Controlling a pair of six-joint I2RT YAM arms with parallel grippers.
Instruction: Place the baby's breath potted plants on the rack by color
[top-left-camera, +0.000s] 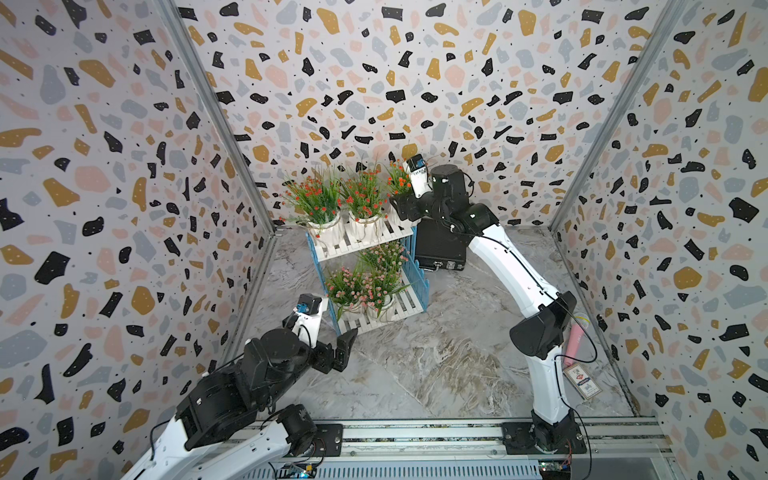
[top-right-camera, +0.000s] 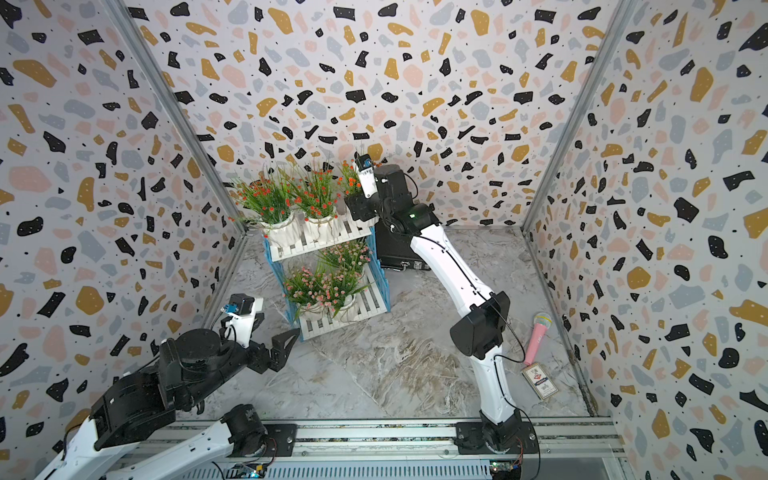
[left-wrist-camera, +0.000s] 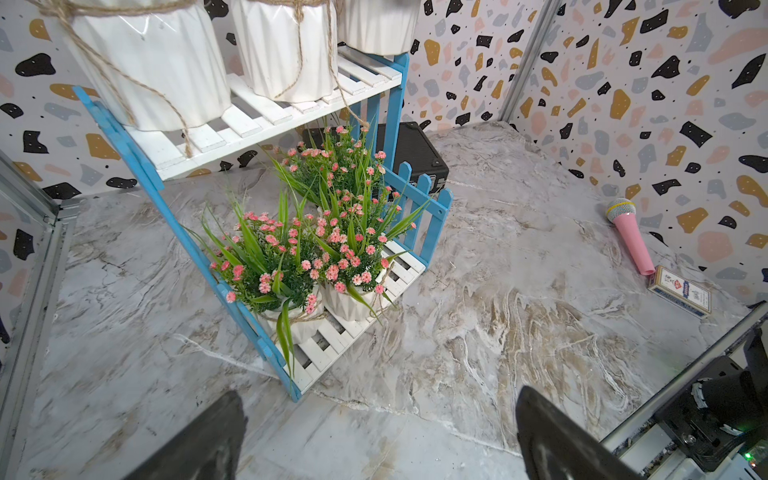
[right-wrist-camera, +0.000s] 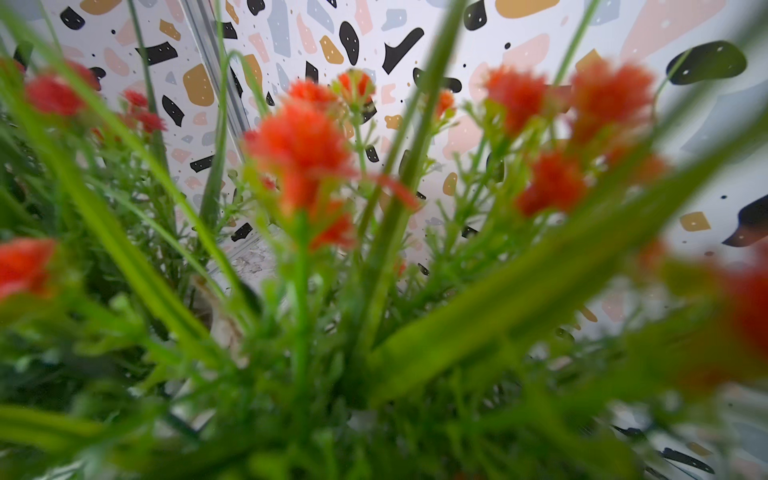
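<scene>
The blue-and-white rack (left-wrist-camera: 272, 349) has two slatted shelves. On its upper shelf, two red-flowered plants (top-left-camera: 318, 200) (top-left-camera: 364, 196) stand upright in white pots. The third red plant (top-left-camera: 397, 181) is at that shelf's right end, its pot (left-wrist-camera: 380, 25) showing in the left wrist view. Beside this pot is my right gripper (top-left-camera: 405, 208), open; blurred red flowers and leaves hide its fingers in the right wrist view. Several pink-flowered plants (left-wrist-camera: 340, 264) fill the lower shelf. In front of the rack's left side, my left gripper is open and empty.
A black case (top-left-camera: 440, 244) lies behind the rack's right side. A pink microphone (top-right-camera: 537, 340) and a small box (top-right-camera: 539, 381) rest at the right. Bare marble tabletop (top-left-camera: 456, 360) spreads across the front middle.
</scene>
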